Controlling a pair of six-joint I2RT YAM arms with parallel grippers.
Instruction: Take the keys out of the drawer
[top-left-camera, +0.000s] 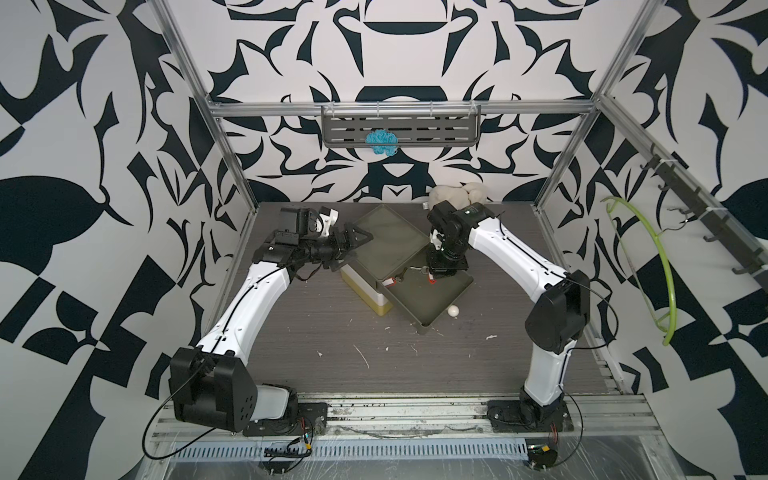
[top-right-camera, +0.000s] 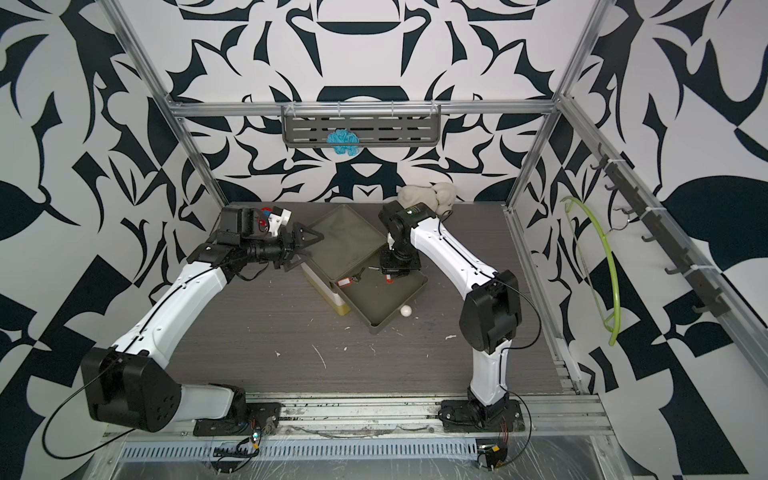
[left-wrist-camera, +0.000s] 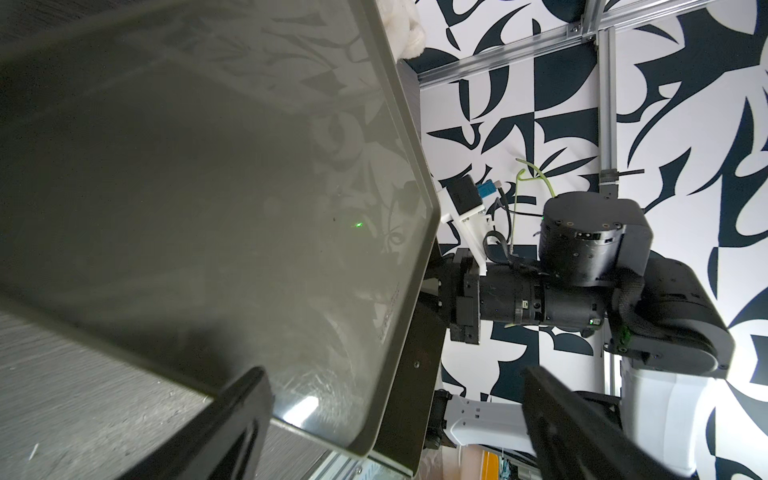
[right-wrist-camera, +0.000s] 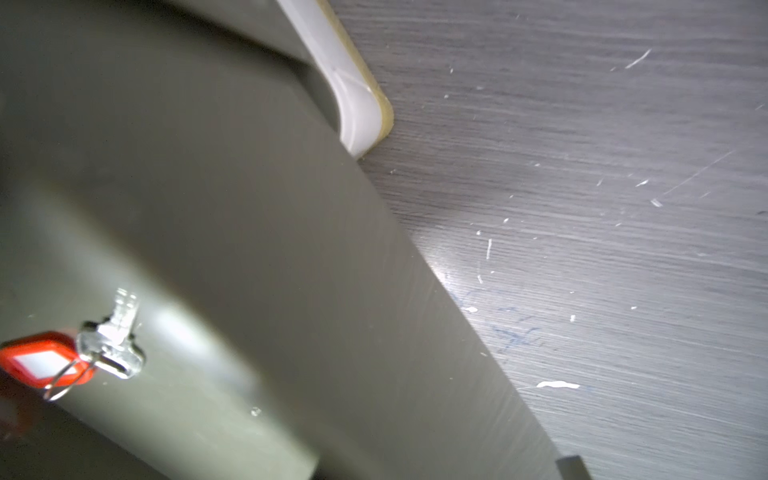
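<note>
The olive-grey drawer (top-left-camera: 424, 312) is pulled out from under the box top (top-left-camera: 390, 240). Two key sets with red tags are inside: one key set (top-left-camera: 390, 281) by its left corner, another red tag (top-left-camera: 432, 280) partly covered by my right gripper (top-left-camera: 438, 270). In the right wrist view, a silver key (right-wrist-camera: 116, 336) on a ring with a red tag (right-wrist-camera: 41, 360) lies on the drawer floor. My right gripper is low over the drawer, shut, nothing seen held; its fingers cannot be made out in its wrist view. My left gripper is open and empty, beside the box top.
A white ball (top-left-camera: 453, 310) lies just right of the drawer. A pale plush toy (top-left-camera: 456, 195) sits at the back. A blue puff (top-left-camera: 382, 142) hangs on the rear shelf. The table front is mostly free, with small white scraps.
</note>
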